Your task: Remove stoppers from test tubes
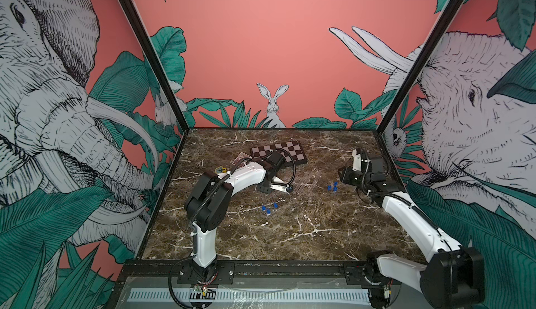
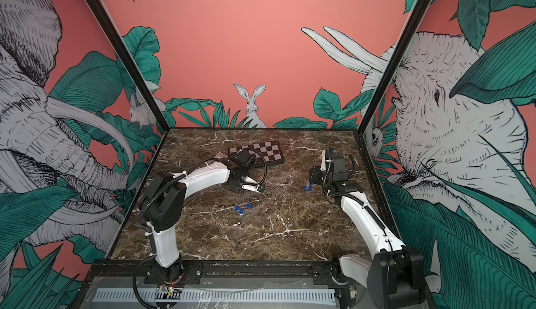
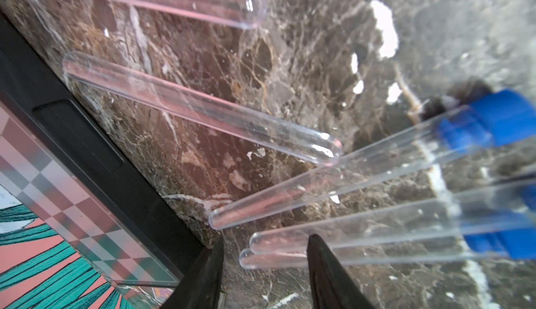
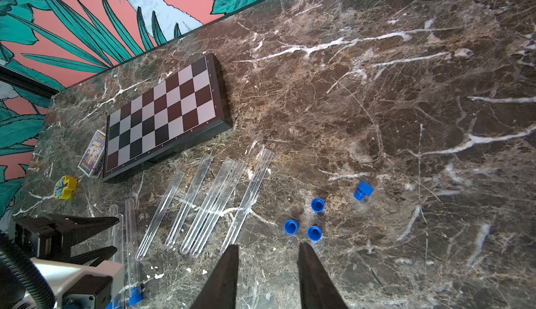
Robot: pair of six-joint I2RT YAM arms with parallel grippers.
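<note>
Clear test tubes lie flat on the marble table. In the left wrist view, several tubes with blue stoppers (image 3: 499,119) (image 3: 513,242) lie at the right and bare tubes (image 3: 201,110) at the upper left; my open left gripper is over them. In the right wrist view, bare tubes (image 4: 245,203) lie in a row left of several loose blue stoppers (image 4: 317,204), while stoppered tubes (image 4: 133,253) lie partly hidden under the left gripper. My right gripper hangs at the right side, open, with nothing between its fingers.
A checkerboard box (image 4: 159,116) lies at the back, with a card pack (image 4: 92,152) and a yellow object (image 4: 64,187) beside its left end. The table's back right and front middle are mostly clear.
</note>
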